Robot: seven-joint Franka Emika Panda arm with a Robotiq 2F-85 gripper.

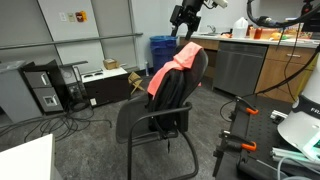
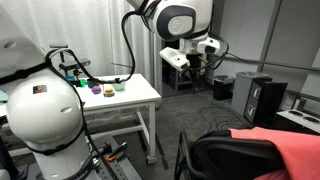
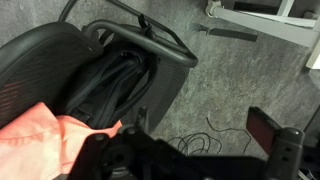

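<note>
A coral-pink cloth [image 1: 174, 66] is draped over the backrest of a black office chair [image 1: 132, 118]. A black bag or strap-like item [image 3: 110, 80] rests on the chair beside the cloth [image 3: 35, 145] in the wrist view. My gripper [image 1: 184, 26] hangs in the air above and behind the chair back, apart from the cloth. Its dark fingers [image 3: 263, 128] are spread wide in the wrist view, with only grey floor visible between them. In the second exterior view the gripper [image 2: 200, 66] is empty, while part of the cloth [image 2: 288, 148] shows at the lower right.
A white table [image 2: 125, 97] holding small colourful items stands beside the arm's base. Cables [image 1: 65, 125] lie on the floor near the wall. Blue bins [image 1: 162, 48] stand behind the chair, and a wooden counter [image 1: 285, 42] is at the back right.
</note>
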